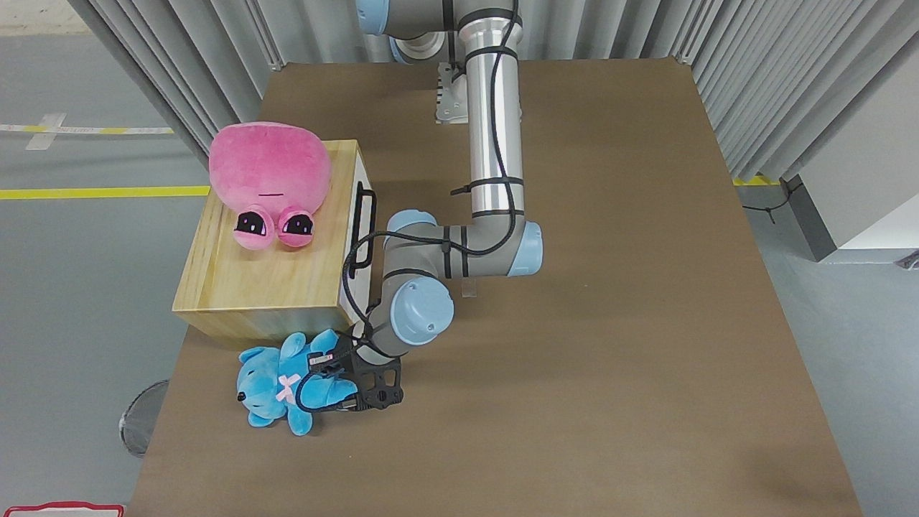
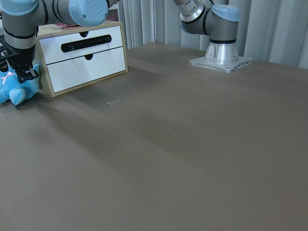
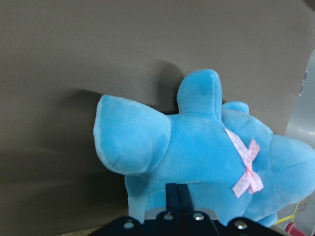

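A light-blue plush bear [image 1: 267,388] with a pink bow lies on its back at the near end of the wooden cabinet, on the brown table [image 1: 603,345]. My gripper [image 1: 332,379] is over the bear's lower body; in the wrist view its black tips [image 3: 178,196] press close against the blue fabric at the bottom centre. Whether it is shut on the bear cannot be seen. The bear looks much the same shape, resting on the table in the left view [image 2: 19,89].
A wooden cabinet [image 1: 267,293] with white drawers and black handles stands at the left, a pink plush toy [image 1: 268,172] on its top. The table's middle and right are clear. My own base [image 2: 221,60] shows at the back in the left view.
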